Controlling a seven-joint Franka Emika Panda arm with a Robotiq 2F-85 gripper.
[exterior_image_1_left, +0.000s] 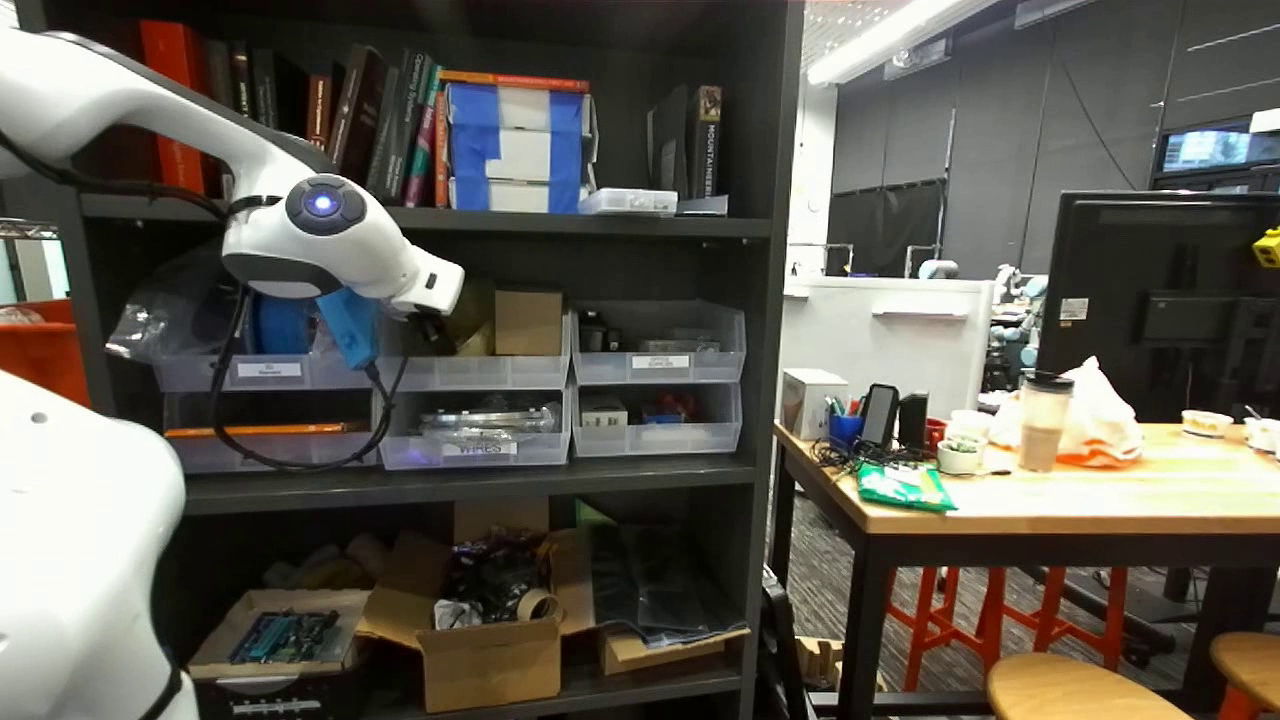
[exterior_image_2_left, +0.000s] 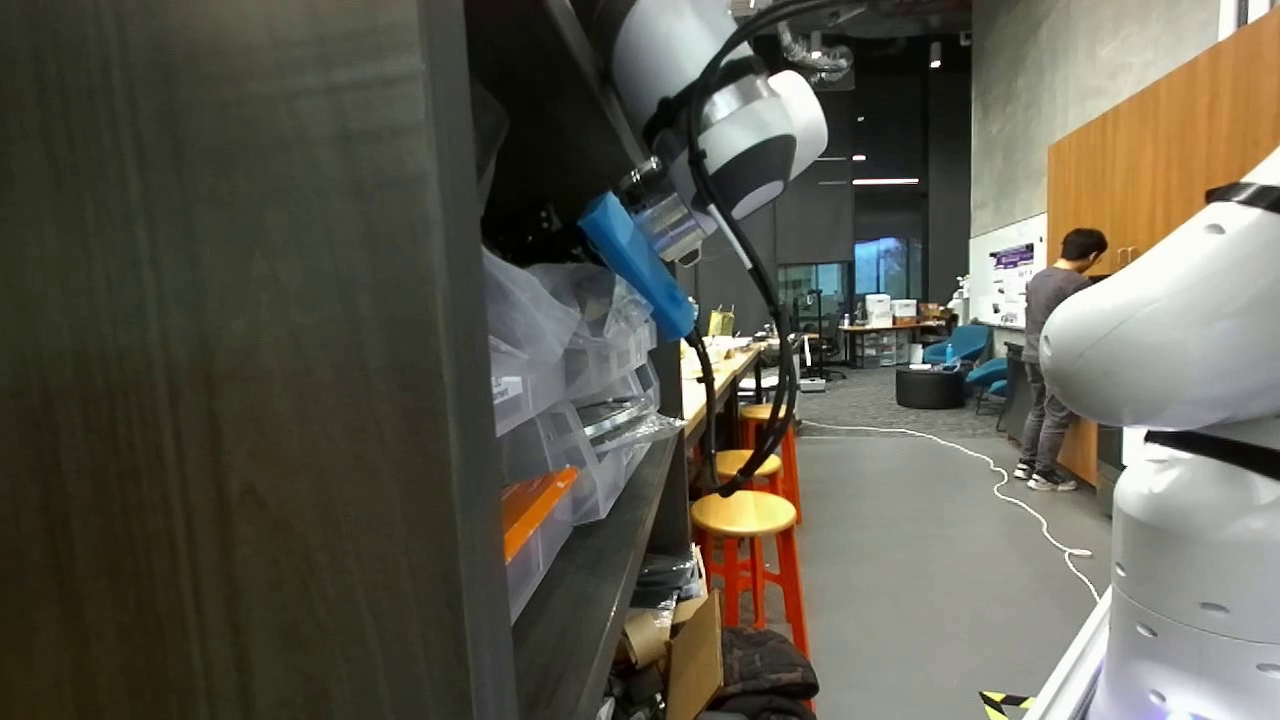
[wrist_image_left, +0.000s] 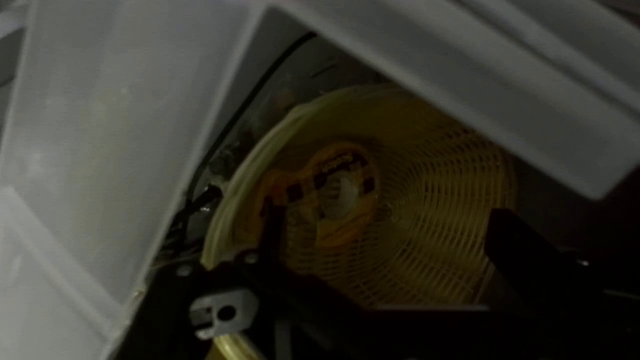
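In the wrist view my gripper is open, its dark fingers spread over a round yellow woven basket. Inside the basket lies a tape dispenser in orange packaging, with the left finger overlapping its edge in this view; I cannot tell whether they touch. From outside, the arm's white wrist reaches into the middle shelf opening, at the upper middle clear bin. A tan cardboard box stands in that bin. The fingertips are hard to make out in the exterior views.
Translucent bin walls flank the basket closely. The upper shelf board runs above the hand. A bin with a blue spool sits at left, and another bin at right. A black cable loops below the wrist.
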